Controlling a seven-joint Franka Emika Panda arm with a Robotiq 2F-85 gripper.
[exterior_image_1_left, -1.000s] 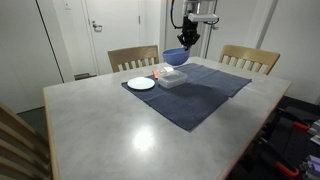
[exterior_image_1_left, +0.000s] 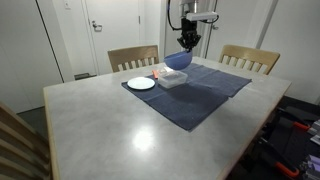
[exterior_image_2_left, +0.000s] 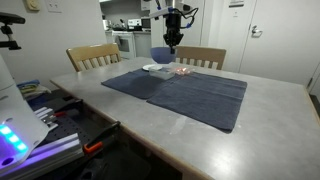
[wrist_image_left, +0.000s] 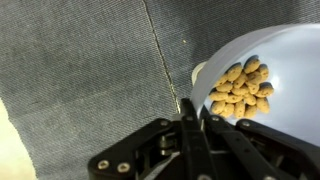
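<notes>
My gripper (exterior_image_1_left: 188, 46) is shut on the rim of a blue bowl (exterior_image_1_left: 178, 62), holding it in the air at the table's far side. In the wrist view, the fingers pinch the edge of the pale bowl (wrist_image_left: 290, 75), and a cluster of small tan pellets (wrist_image_left: 240, 92) lies inside it. The bowl looks tilted in exterior view 1. Close below it on the dark cloth stands a clear, shallow container (exterior_image_1_left: 172, 79); its contents cannot be made out. From the other side, the bowl (exterior_image_2_left: 160, 53) hangs over the container (exterior_image_2_left: 161, 71).
A white plate (exterior_image_1_left: 140, 84) lies left of the container. Something small and orange-red (exterior_image_2_left: 182, 71) sits beside the container. Dark cloth (exterior_image_1_left: 195, 106) covers part of the table, whose near left area (exterior_image_1_left: 100, 130) is bare. Wooden chairs (exterior_image_1_left: 134, 59) stand around it.
The bowl has dipped slightly and appears more tilted than before, still in my gripper. The container and plate have not moved.
</notes>
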